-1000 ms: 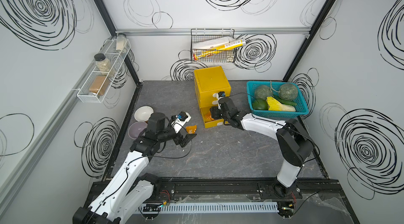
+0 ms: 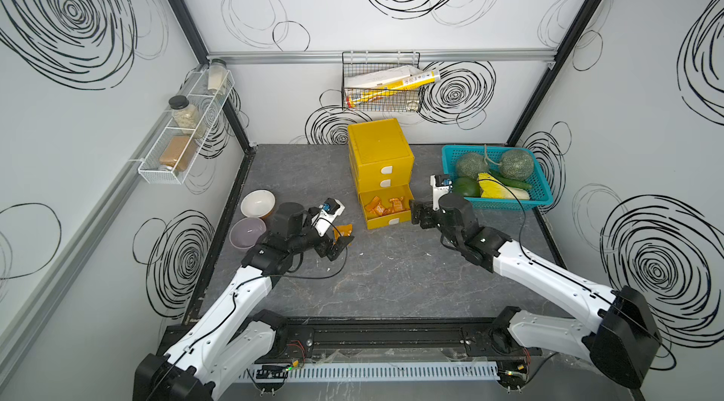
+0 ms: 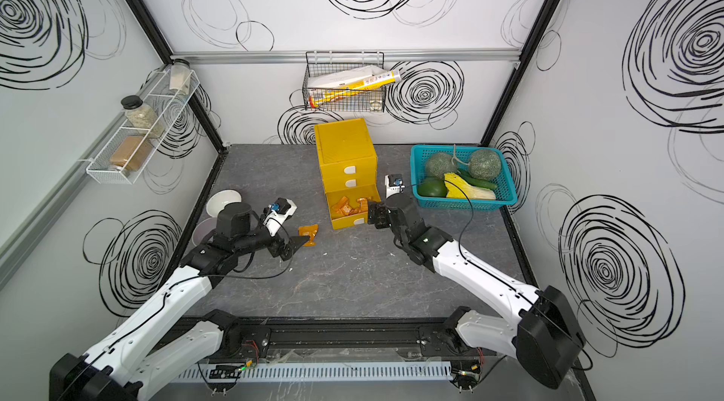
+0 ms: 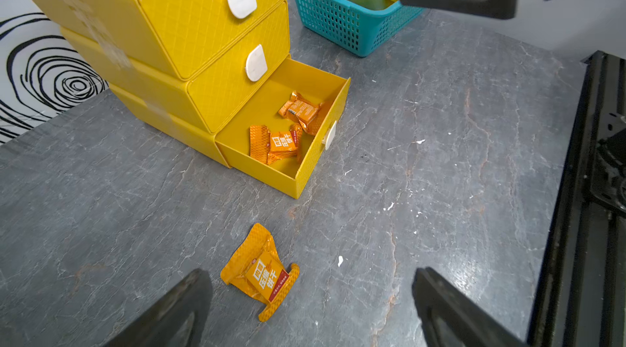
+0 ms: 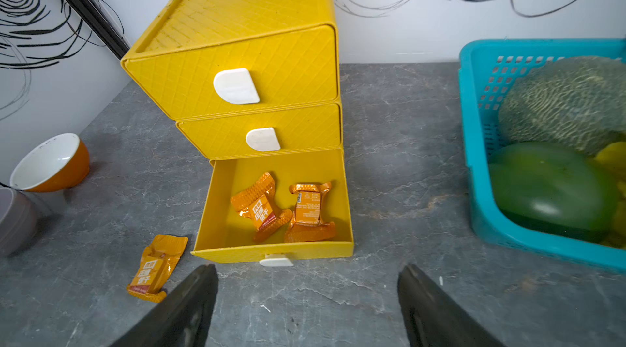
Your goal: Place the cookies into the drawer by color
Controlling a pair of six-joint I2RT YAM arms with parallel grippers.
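Two orange-wrapped cookies lie side by side in the pulled-out bottom drawer (image 5: pixel 228 233) of the yellow cabinet: a left cookie (image 5: pixel 262 208) and a right cookie (image 5: pixel 308 211). A third orange cookie (image 4: pixel 260 272) rests on the table, left of the drawer. My left gripper is open near that table cookie, its fingers spread and empty. In the right wrist view my right gripper also stands open with nothing between its fingers, just in front and to the right of the drawer. The two upper drawers (image 5: pixel 231 73) are closed.
A teal basket (image 2: pixel 539 193) of melons and vegetables stands at the back right. Two bowls, one white (image 2: pixel 258 203) and one purple (image 2: pixel 247 233), sit at the left. The table's front middle (image 2: pixel 399 280) is bare.
My right gripper has drawn back from over the drawer to the right. My left gripper has shifted only slightly. The cookies lie where they were.
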